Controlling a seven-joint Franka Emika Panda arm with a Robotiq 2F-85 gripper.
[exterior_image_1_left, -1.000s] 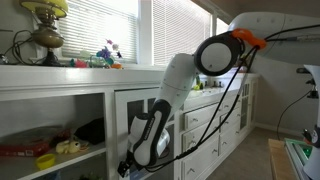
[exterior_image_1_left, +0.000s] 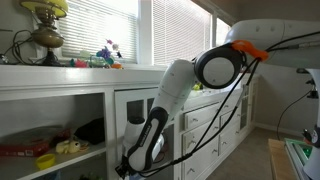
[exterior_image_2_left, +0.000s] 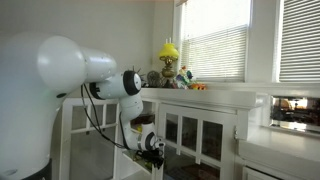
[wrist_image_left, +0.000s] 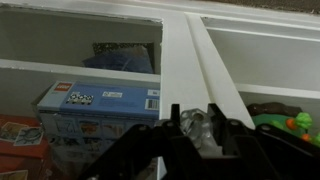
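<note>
A shiny round knob (wrist_image_left: 197, 124) sits on a white cabinet door frame (wrist_image_left: 184, 65) in the wrist view. My gripper has its dark fingers on either side of this knob, partly apart. Whether they press on it does not show clearly. In exterior view 1, the gripper (exterior_image_1_left: 124, 166) is low in front of the white cabinet, by the left edge of a glass-paned door (exterior_image_1_left: 136, 100). From exterior view 2, the arm's white wrist (exterior_image_2_left: 140, 135) hangs by the cabinet front, and the fingertips are hard to make out.
A blue Lego box (wrist_image_left: 105, 97) stands on a shelf left of the knob; colourful toys (wrist_image_left: 300, 122) lie to the right. Above, a counter (exterior_image_1_left: 70, 76) carries a lamp (exterior_image_1_left: 46, 38) and figurines. Open floor (exterior_image_1_left: 245, 155) lies to the right in exterior view 1.
In exterior view 1, the arm's wrist and forearm have barely shifted and now lean much as before. The fingertip end stays low by the cabinet, almost in the same place.
</note>
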